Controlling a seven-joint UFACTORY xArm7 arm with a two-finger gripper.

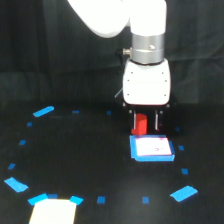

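A small red object (pixel 140 124) stands just behind the blue-rimmed box with a white inside (pixel 152 147), right of the middle of the dark table. My gripper (pixel 145 122) points down from the white hand, directly over or around the red object, which shows left of the hand's centre line. Its dark fingers blend into the black background, so their spacing and any contact with the red object are unclear. In this view the box's far edge meets the red object's lower end.
A pale yellowish-white object (pixel 53 212) sits at the bottom left edge. Blue tape pieces (pixel 16 185) and small blue marks lie flat around the table. Much of the left and middle table is clear.
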